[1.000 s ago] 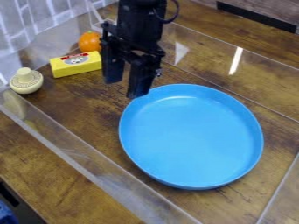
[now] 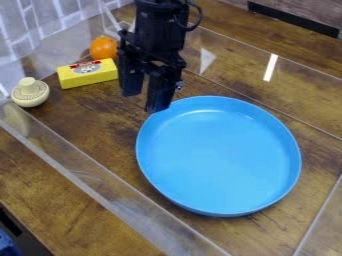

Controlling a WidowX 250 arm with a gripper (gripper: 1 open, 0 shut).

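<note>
The black gripper [image 2: 147, 85] hangs in the upper middle, above the back-left rim of a blue plate [image 2: 218, 155]. Its two fingers point down and look apart, with nothing clearly visible between them.
A yellow box [image 2: 86, 73], an orange round object [image 2: 103, 47] and a cream knobbed object [image 2: 30, 92] sit at the back left near a clear plastic wall. The wooden table [image 2: 74, 160] is bare at lower left and at right.
The gripper has tilted slightly. The other objects look the same.
</note>
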